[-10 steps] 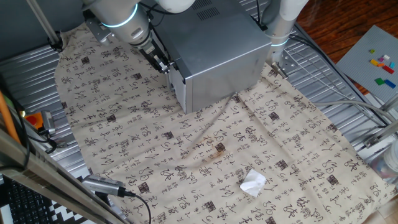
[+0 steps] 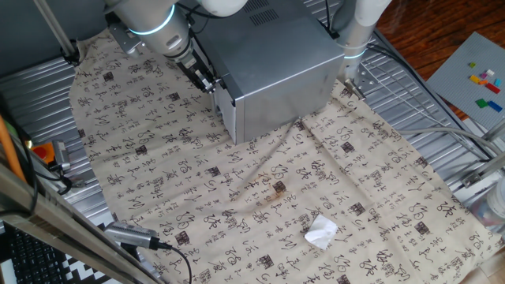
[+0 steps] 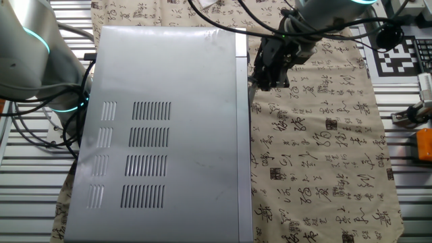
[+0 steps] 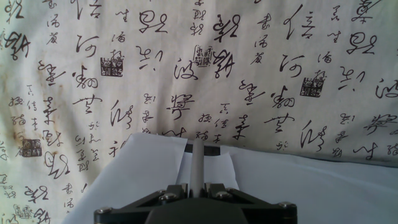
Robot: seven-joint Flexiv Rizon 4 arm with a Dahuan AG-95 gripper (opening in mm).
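A grey metal box like a microwave oven [image 2: 276, 59] stands on the cloth at the back, its front facing left in exterior view 1. My gripper [image 2: 208, 82] is at that front, close by its upper edge. From above in exterior view 2, the gripper [image 3: 260, 82] sits right beside the box's front edge [image 3: 243, 135]. In the wrist view, the fingers [image 4: 198, 169] come together in the middle, so the gripper looks shut. No object shows clearly between them. White sheet-like surfaces [image 4: 140, 168] lie behind the fingers; whether these belong to the box front is unclear.
Patterned cloth [image 2: 181, 177] covers the table, mostly bare in front of the box. A crumpled white tissue [image 2: 321, 232] lies near the front. The base of my arm [image 2: 357, 39] stands behind the box. Coloured bricks rest on a grey board [image 2: 473, 79] far right.
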